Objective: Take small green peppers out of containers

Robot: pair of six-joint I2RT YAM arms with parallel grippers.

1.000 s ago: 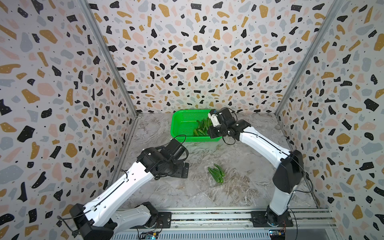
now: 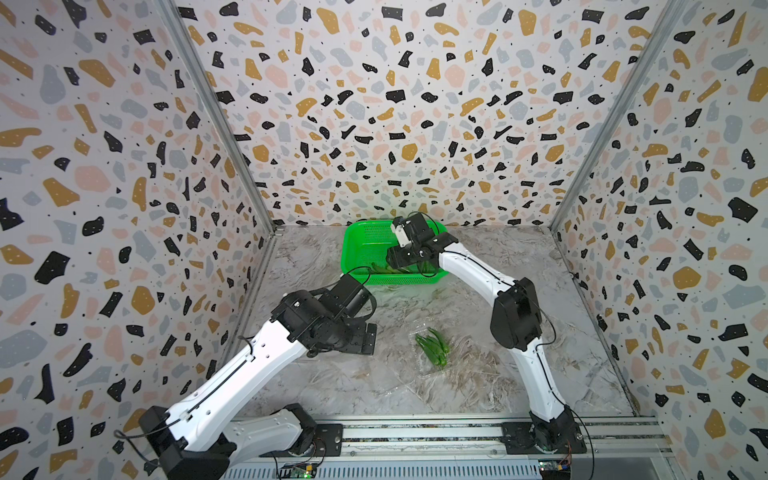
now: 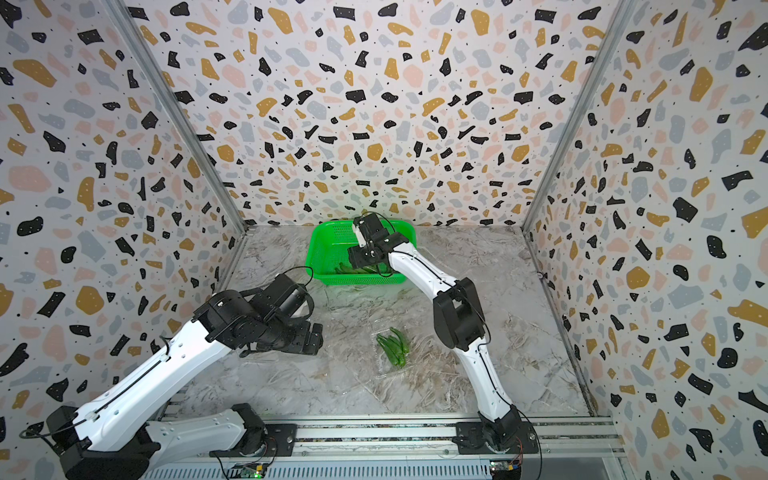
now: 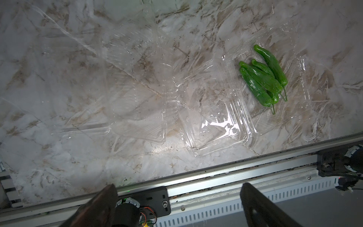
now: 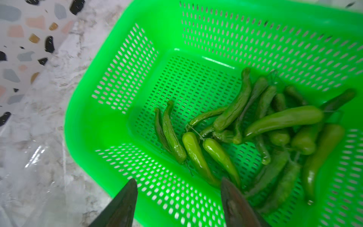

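Several small green peppers (image 5: 285,121) lie heaped in a perforated green basket (image 2: 352,240) at the back of the table. Over the basket hangs my right gripper, open, its fingers (image 5: 122,204) spread and nothing between them. In the top views my right arm hides part of the heap. A small bunch of green peppers (image 4: 264,77) rests in a clear plastic container (image 4: 261,123) near the front middle. My left gripper is open and empty, above the front left of the table; in the top left view it is left of that bunch.
More clear plastic containers (image 4: 211,143) lie empty beside the filled one, hard to see against the marble table (image 2: 544,376). The table's right side is bare. A patterned wall (image 2: 408,120) stands close behind the basket.
My right gripper has moved left, from the basket's right edge to over its middle, now covering peppers that showed before. My left arm looks nearly still.
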